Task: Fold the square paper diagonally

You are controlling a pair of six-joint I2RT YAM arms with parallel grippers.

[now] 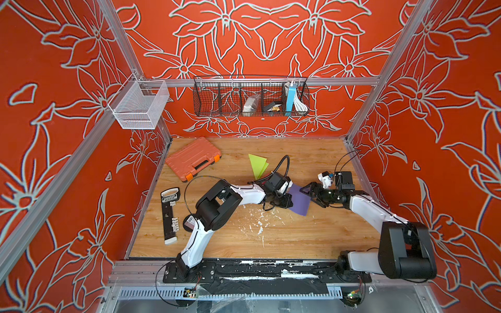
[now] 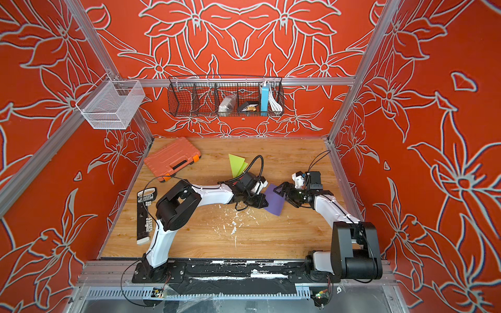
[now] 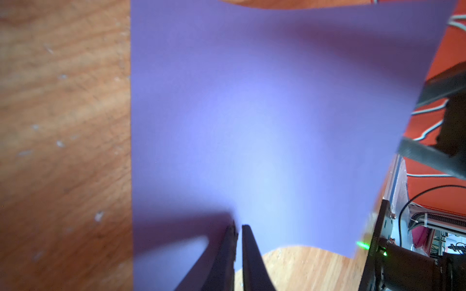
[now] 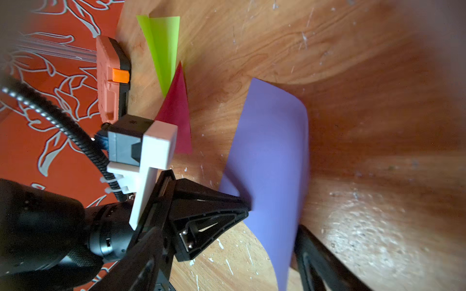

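Observation:
The purple paper (image 4: 271, 145) lies between the two grippers, bent upward along its side toward my right gripper, as the right wrist view shows. My left gripper (image 1: 287, 198) presses its fingertips close together on the paper's surface; in the left wrist view the narrow fingers (image 3: 250, 262) sit at the lower middle of the sheet. My right gripper (image 1: 309, 192) stands open at the raised side of the paper; in the right wrist view a finger (image 4: 315, 257) is beside the bent edge. Whether the paper is gripped by either is unclear.
Folded green paper (image 1: 256, 162) and a red paper triangle (image 4: 182, 116) lie behind the left arm. An orange case (image 1: 192, 155) is at back left, a long dark object (image 1: 168, 219) at left. Wood is clear at front and back right.

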